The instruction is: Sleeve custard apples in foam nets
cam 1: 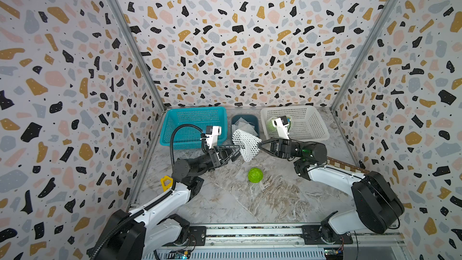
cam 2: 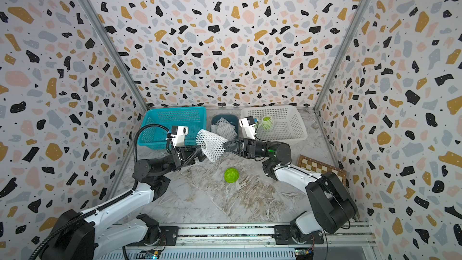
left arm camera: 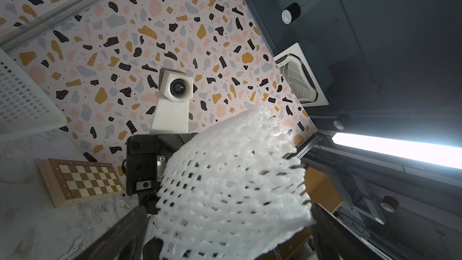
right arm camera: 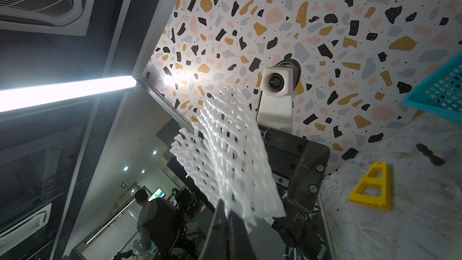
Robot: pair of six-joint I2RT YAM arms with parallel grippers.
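Note:
A white foam net (cam 1: 246, 142) hangs in the air between my grippers, filling much of both wrist views. My right gripper (cam 1: 260, 145) is shut on the net at its right side. My left gripper (cam 1: 235, 152) stands open at the net's left, close to it; whether its fingers touch the net is unclear. A green custard apple (cam 1: 255, 174) lies on the marble table below them. More foam nets (cam 2: 225, 127) sit in a dark blue container behind.
A teal basket (cam 1: 192, 110) stands back left, a white basket (cam 1: 308, 120) back right with a pale green item (cam 2: 267, 122). A yellow object (right arm camera: 370, 197) lies at the left, a chessboard (cam 2: 320, 166) at the right. The front middle is mostly clear.

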